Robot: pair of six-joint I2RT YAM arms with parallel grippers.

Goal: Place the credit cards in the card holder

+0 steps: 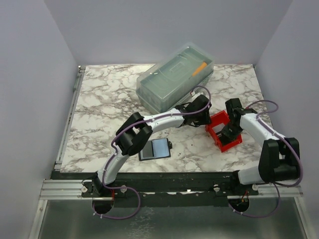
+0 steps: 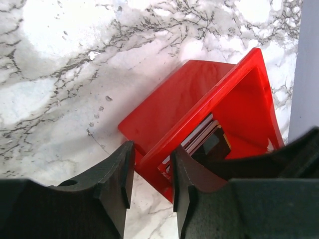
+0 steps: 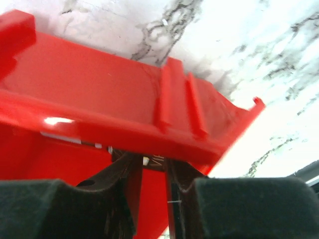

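Observation:
A red open box (image 1: 219, 120) stands at the right of the table, turned at an angle. Dark and pale cards or flat pieces (image 2: 216, 144) are inside it, partly covered by the right gripper. My left gripper is partly open, its fingers apart on either side of the box's near corner; whether they press on it is unclear. Inside the box, my right gripper is slightly open, with a dark printed edge (image 3: 158, 161) showing between and behind its fingertips. Contact there cannot be judged. A flat grey-and-blue item (image 1: 154, 149), possibly the card holder, lies front left.
A large translucent bin (image 1: 174, 77) with a lid stands at the back, behind the left arm. The right wall (image 1: 294, 99) is close beyond the box. Marble table (image 1: 99, 109) is otherwise bare on the left.

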